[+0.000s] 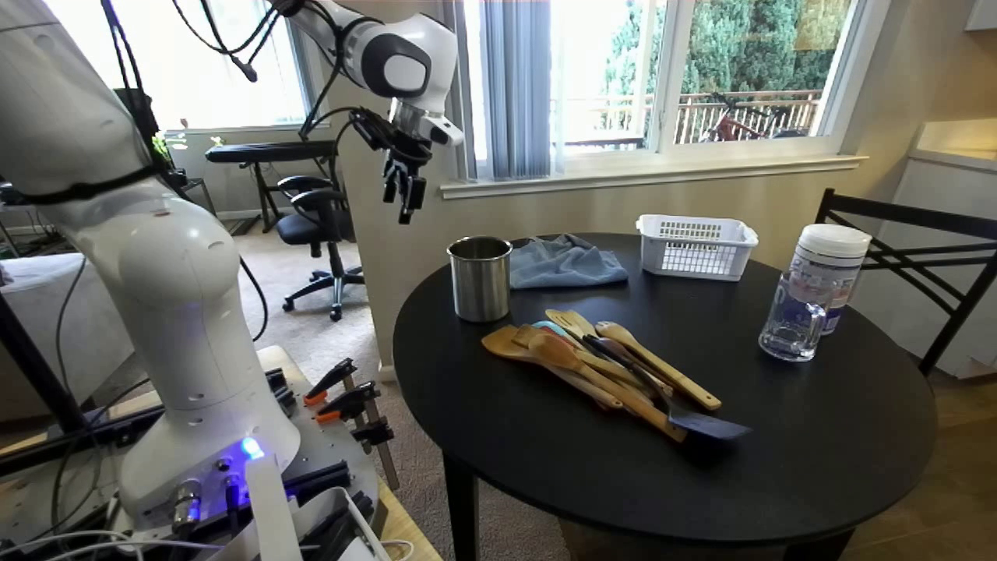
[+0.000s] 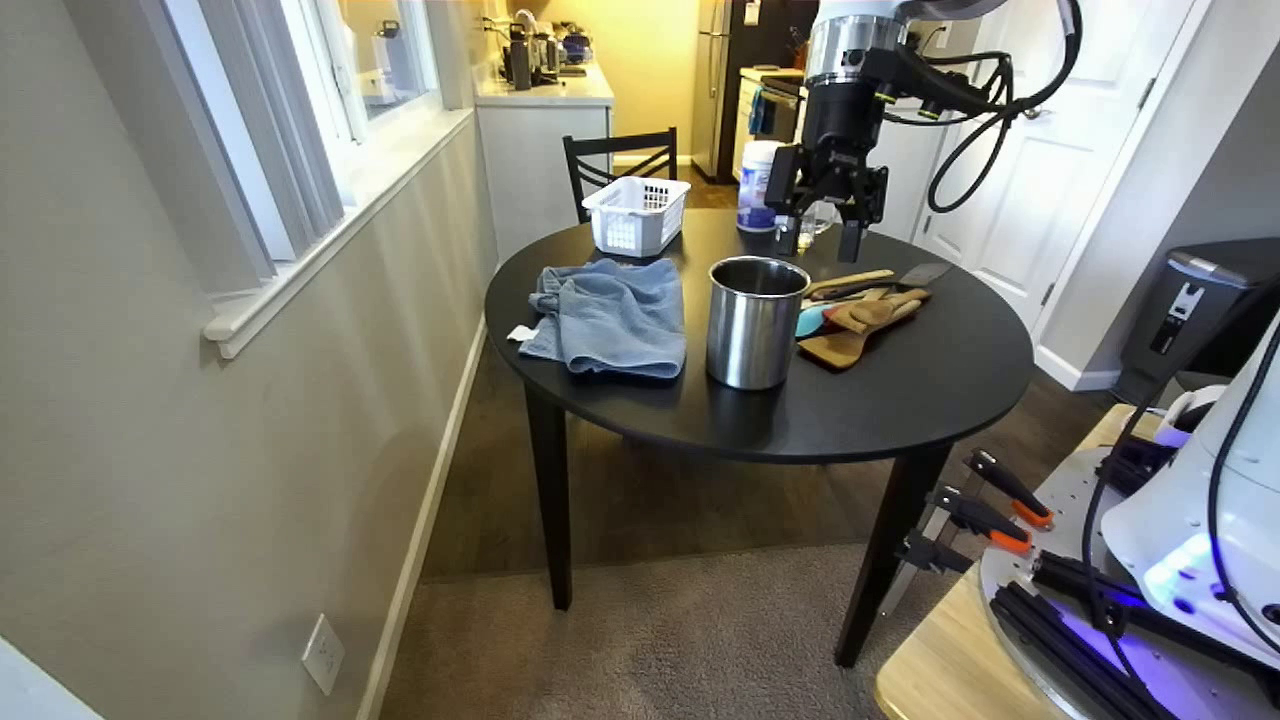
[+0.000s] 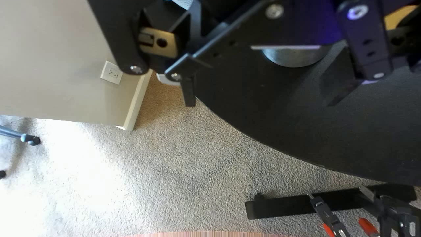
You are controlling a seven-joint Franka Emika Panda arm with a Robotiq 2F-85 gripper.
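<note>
My gripper (image 2: 818, 246) hangs in the air, pointing down, above and off the near left edge of the table as exterior view 1 shows it. Its fingers are spread wide, with nothing between them in the wrist view. A steel canister (image 1: 480, 280) stands upright on the black round table (image 1: 794, 439), apart from the gripper. Beside it lies a heap of wooden and plastic utensils (image 1: 598, 374), including a dark spatula (image 1: 706, 425). A crumpled blue cloth (image 2: 612, 318) rests behind the canister. In the wrist view only the canister's lower part (image 3: 294, 57) shows.
A white basket (image 1: 696, 248) sits at the table's back. A clear glass mug (image 1: 792, 322) and a white-lidded tub (image 1: 834, 241) stand together on the right. Clamps (image 1: 350, 402) stick up from the robot's mount. The table's front is bare; the window wall is close.
</note>
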